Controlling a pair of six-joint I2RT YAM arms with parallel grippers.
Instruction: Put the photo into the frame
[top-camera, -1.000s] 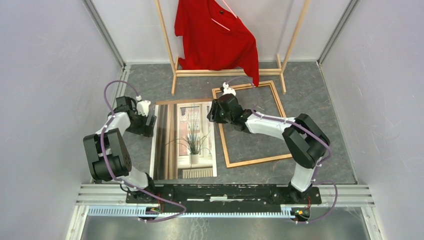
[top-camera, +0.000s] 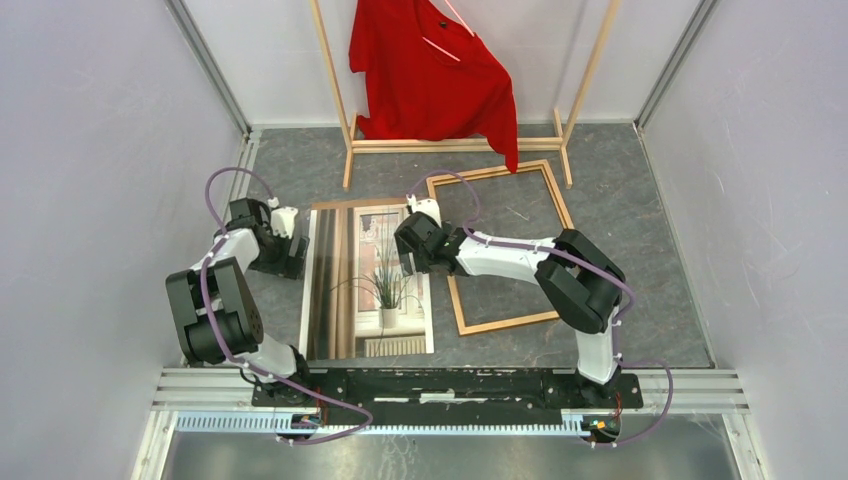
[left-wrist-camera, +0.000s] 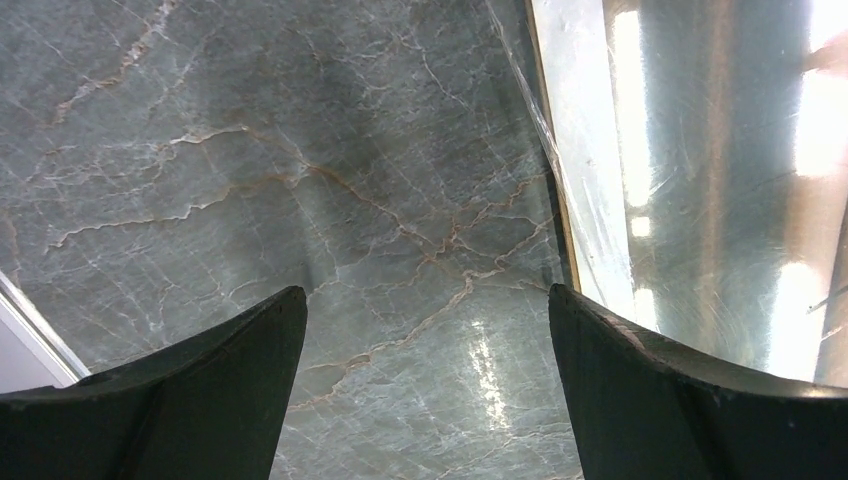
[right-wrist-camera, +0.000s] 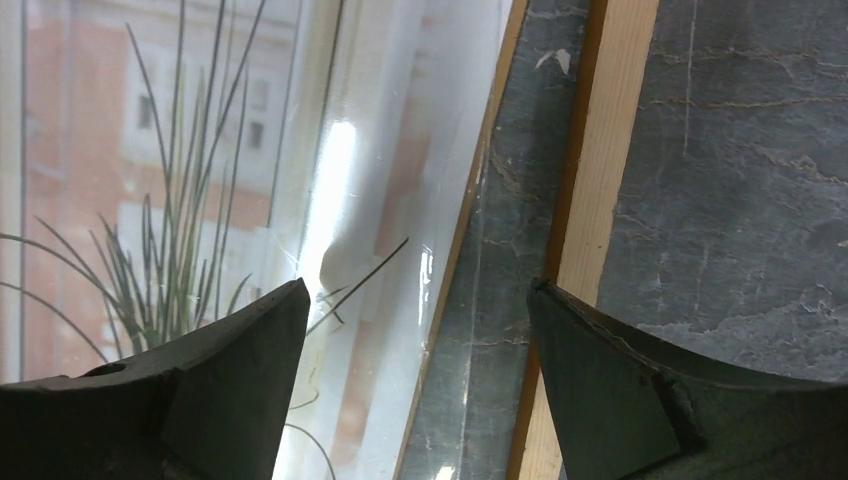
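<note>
The photo (top-camera: 340, 290), a glossy panel showing a potted plant, lies flat left of centre on the dark floor. To its right is the empty wooden frame (top-camera: 510, 322), also flat and slightly turned. My left gripper (top-camera: 298, 262) stands open by the photo's left edge; in the left wrist view that edge (left-wrist-camera: 590, 160) passes by the right finger (left-wrist-camera: 660, 400). Over the photo's right edge hangs my right gripper (top-camera: 410, 262), open. Seen from the right wrist, the photo's edge (right-wrist-camera: 450, 260) and the gap beside it run between the fingers, and the frame's bar (right-wrist-camera: 595, 180) passes near the right finger.
A red shirt (top-camera: 430, 80) hangs on a wooden rack (top-camera: 460, 146) at the back, its hem reaching near the frame's far bar. Pale walls (top-camera: 120, 180) close off both sides. Free floor (top-camera: 630, 230) lies right of the frame.
My right gripper has moved left from near the frame's left bar to over the photo's right edge. The left gripper has shifted only slightly. The photo appears still, but the frame has shifted slightly to the right.
</note>
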